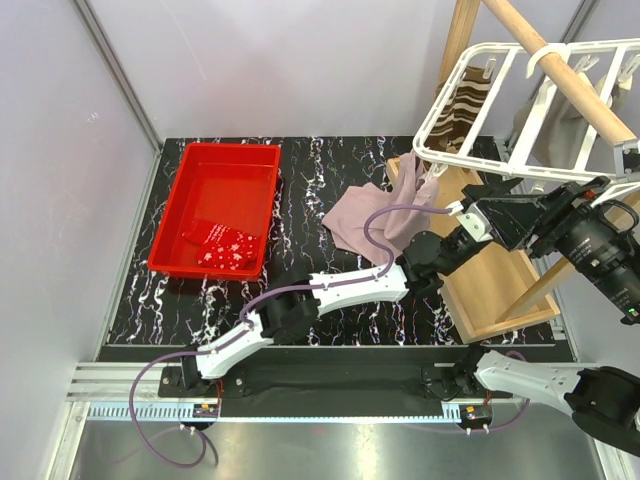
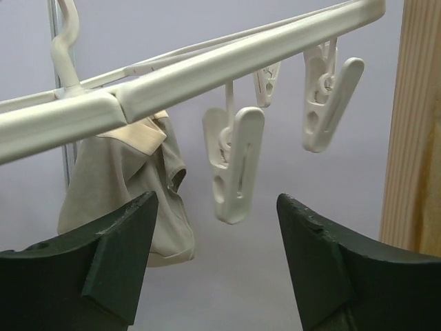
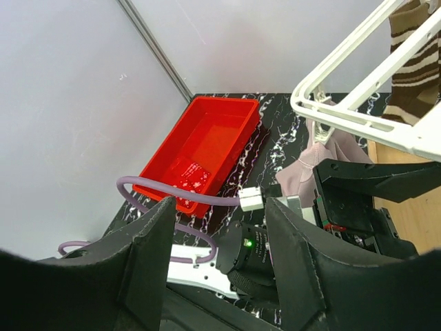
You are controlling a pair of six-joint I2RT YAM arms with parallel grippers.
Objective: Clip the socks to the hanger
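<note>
The white clip hanger hangs on a wooden stand at the right, with socks clipped to it: striped brown, grey and pink. My left gripper stands open just below an empty white clip, nothing between its fingers. My right gripper is open too; in its view the left arm and gripper are in front of it. A red patterned sock lies in the red bin.
The wooden stand base sits below the hanger. Both arms crowd the hanger's front corner. The black marble table is clear around the bin's front.
</note>
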